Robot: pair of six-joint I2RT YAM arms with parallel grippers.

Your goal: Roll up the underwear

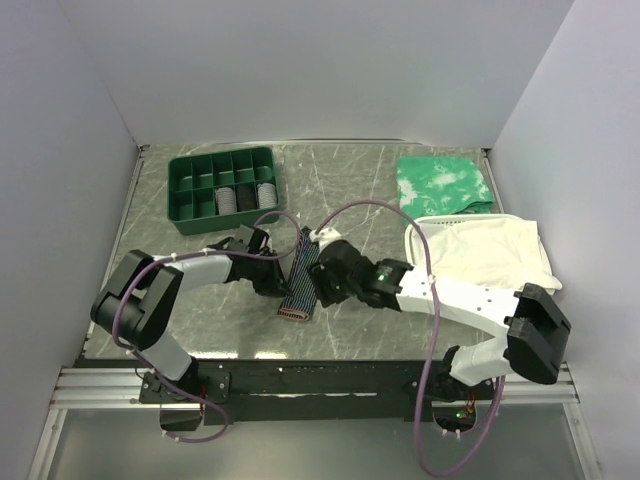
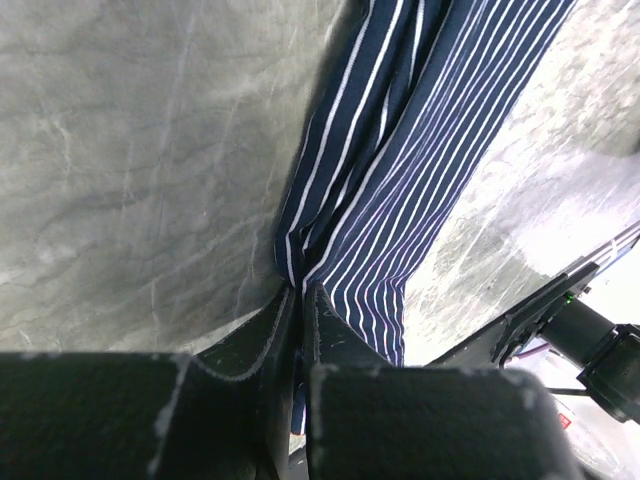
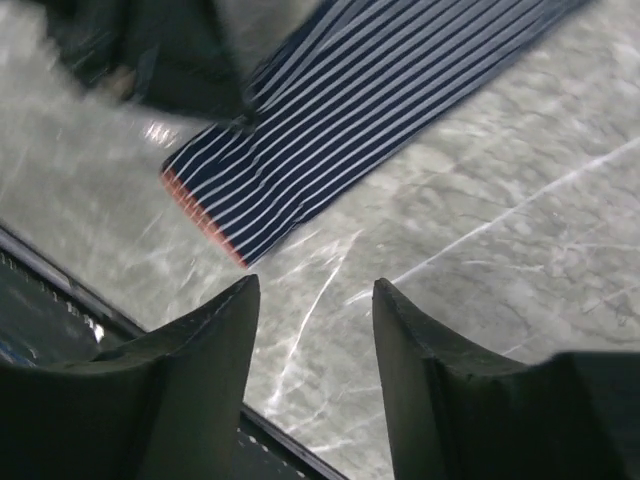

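The navy, white-striped underwear lies as a long folded strip on the grey marbled table, its reddish end toward the front edge. My left gripper is shut on the strip's left edge, and the cloth bunches into creases at its fingertips. In the right wrist view that gripper shows as a dark blurred shape over the underwear. My right gripper has its fingers apart with only bare table between them. It hovers on the strip's right side, near the reddish end, and hides part of the cloth from above.
A green divided box at the back left holds several rolled items. At the right stand a white basket lined with cloth and a folded green cloth. Bare table lies in front of the right arm.
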